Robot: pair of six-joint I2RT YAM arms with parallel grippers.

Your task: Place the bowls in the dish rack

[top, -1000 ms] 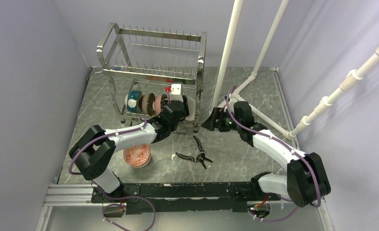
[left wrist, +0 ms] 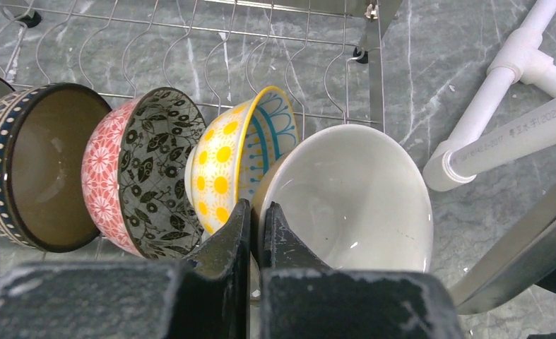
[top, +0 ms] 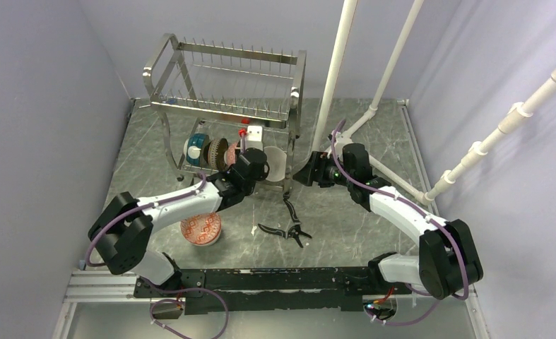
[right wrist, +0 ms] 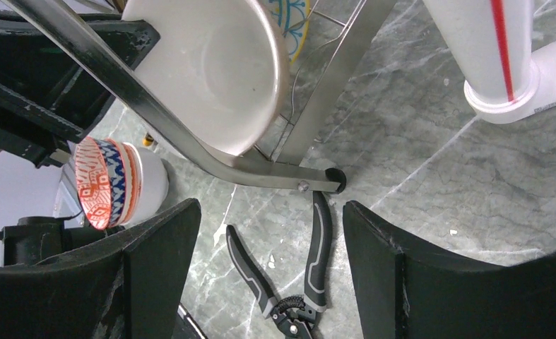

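Observation:
My left gripper is shut on the rim of a white bowl [left wrist: 349, 198] at the right end of the lower rack [left wrist: 372, 78]. Leftward from it stand a yellow patterned bowl [left wrist: 218, 162], a pink floral bowl [left wrist: 105, 176] and several darker bowls [left wrist: 52, 169], all on their sides. My right gripper is open and empty, just outside the rack's right side. A stack of bowls [top: 200, 227] rests on the floor at front left.
Pruning shears [top: 292, 233] lie in front of the rack. White pipes [top: 402, 180] stand to the right. The rack's upper tier [top: 225, 113] is empty. Floor at front right is clear.
My left gripper, on the white bowl, has shifted slightly left. My right gripper has moved a little toward the back since a second ago.

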